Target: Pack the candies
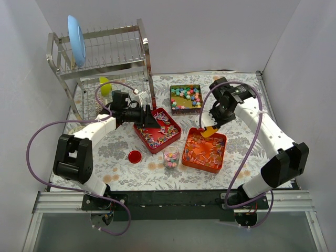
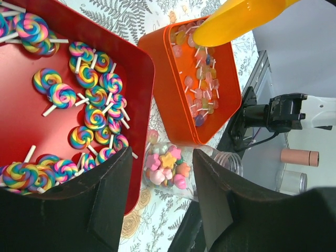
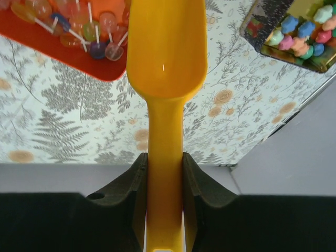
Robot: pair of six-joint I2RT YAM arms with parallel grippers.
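My right gripper is shut on a yellow scoop [image 3: 165, 63], held over the orange bin [image 1: 202, 163] of translucent lollipops. My left gripper hangs over the red bin [image 1: 165, 142] of rainbow lollipops, its fingers apart with nothing seen held between them. A glass jar [image 1: 171, 157] with star-shaped candies stands between the two bins; in the left wrist view it appears below the fingertips. A bin [image 1: 185, 109] of colourful star candies stands at the back.
A steel rack [image 1: 142, 42] with a blue plate [image 1: 76, 39] stands at back left. A red lid [image 1: 134, 156] sits at front left. The table's far-right part is clear.
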